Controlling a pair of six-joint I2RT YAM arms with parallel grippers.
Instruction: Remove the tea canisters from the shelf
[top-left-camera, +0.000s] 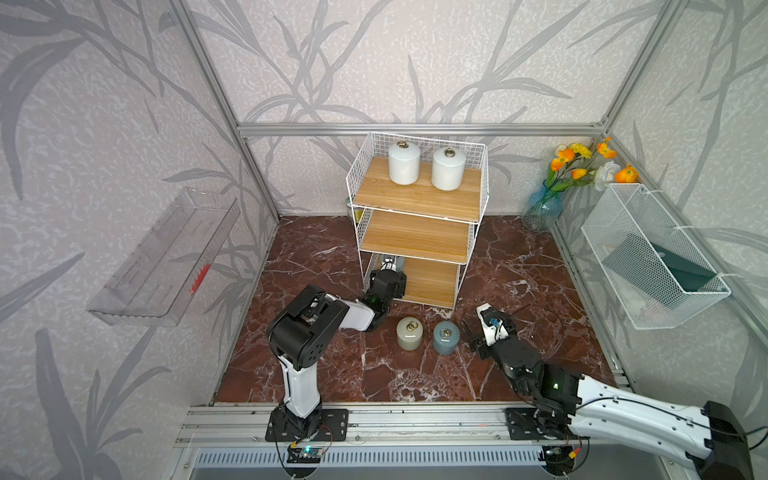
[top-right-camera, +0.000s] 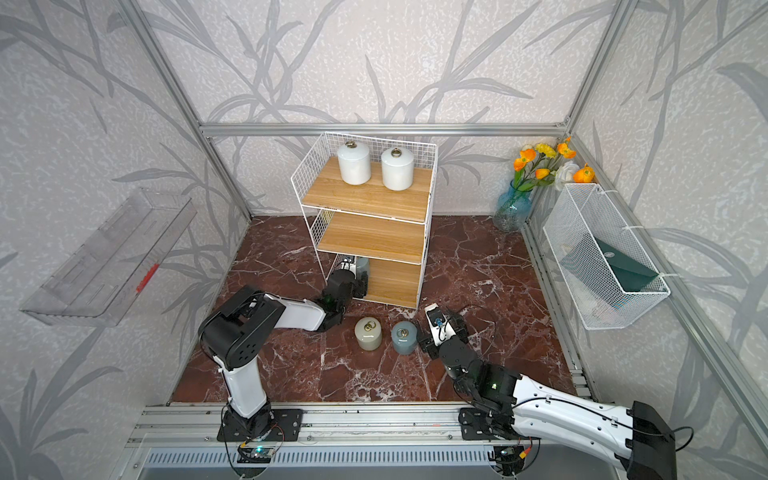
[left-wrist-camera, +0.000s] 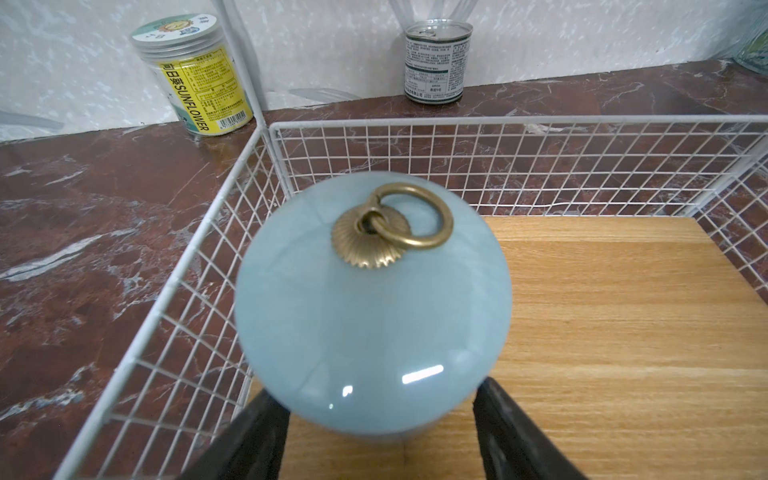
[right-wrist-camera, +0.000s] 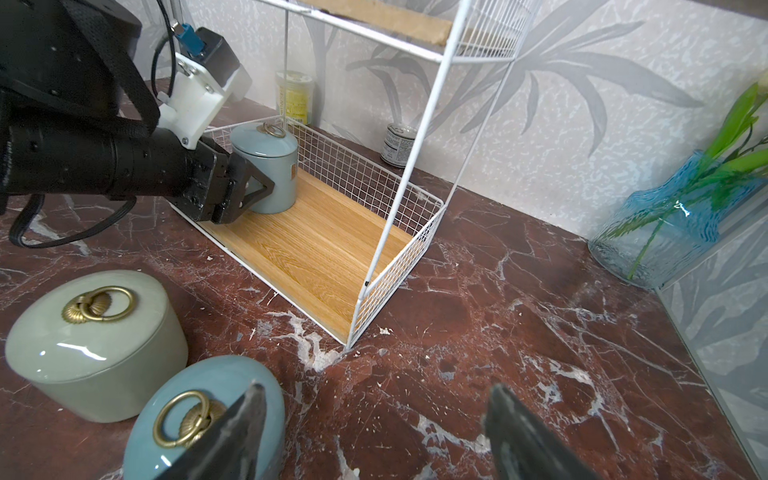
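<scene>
A blue-grey canister (left-wrist-camera: 372, 320) with a brass ring stands upright on the shelf's bottom board (left-wrist-camera: 624, 344), near its left mesh wall. My left gripper is open, a finger to either side of that canister's lower part. The right wrist view also shows this canister (right-wrist-camera: 276, 172) beside the left arm's fingers. Two white canisters (top-left-camera: 404, 164) stand on the top board; the middle board (top-left-camera: 414, 236) looks bare. On the table in front are a grey-green canister (top-left-camera: 409, 334) and a blue canister (top-left-camera: 446, 338). Right of them, my right gripper hangs open and empty.
Thin white wire posts (right-wrist-camera: 400, 192) and mesh frame the shelf. Behind it stand a yellow can (left-wrist-camera: 196, 80) and a grey tin (left-wrist-camera: 437, 64). A blue glass vase (top-left-camera: 544, 206) is at the back right. Table room is free right of the shelf.
</scene>
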